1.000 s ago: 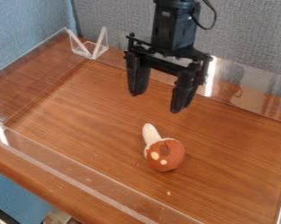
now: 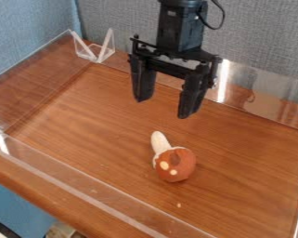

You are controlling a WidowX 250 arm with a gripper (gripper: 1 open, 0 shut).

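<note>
My black gripper (image 2: pixel 165 98) hangs from the top centre of the view, open, its two fingers apart with nothing seen between them. Below it on the wooden surface (image 2: pixel 101 130) lies a toy mushroom (image 2: pixel 174 164) on its side, with a red-orange spotted cap toward the front and a pale stem pointing to the back. The gripper is above and behind it, not touching it.
Clear low walls edge the wooden surface at the front left, back and right. A clear plastic piece (image 2: pixel 94 46) stands in the back left corner. The surface around the mushroom is clear.
</note>
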